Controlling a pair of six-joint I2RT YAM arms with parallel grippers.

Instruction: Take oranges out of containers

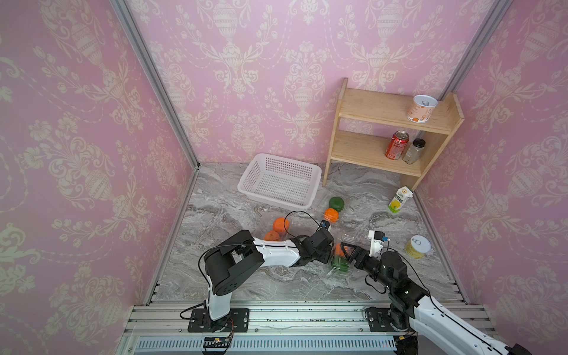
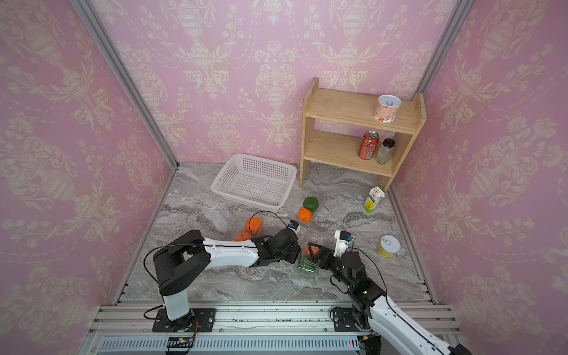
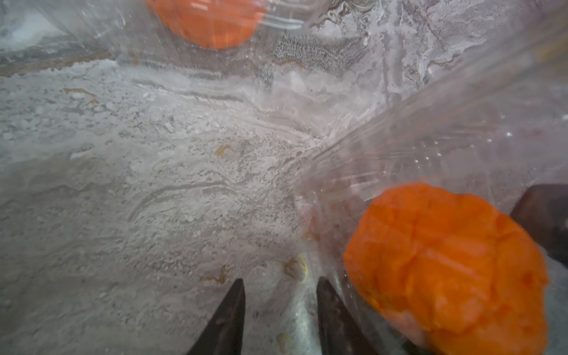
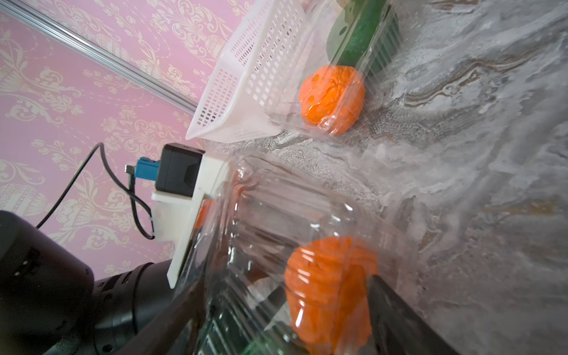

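A clear plastic container (image 2: 307, 264) holding an orange (image 4: 328, 284) and something green lies between the grippers. My left gripper is at its left side; its fingertips show low in the left wrist view beside the container wall, and what is between them is unclear. My right gripper is open over the container, one finger on either side. Behind, a second clear container (image 4: 284, 106) holds an orange (image 4: 331, 97) and a green item (image 4: 361, 35). More oranges (image 1: 281, 223) sit left, partly behind the left arm.
A white basket (image 1: 278, 166) stands at the back, beside a wooden shelf (image 1: 384, 103) with cans and a jar. A juice carton (image 1: 400, 199) and a tin (image 1: 417, 247) are on the right.
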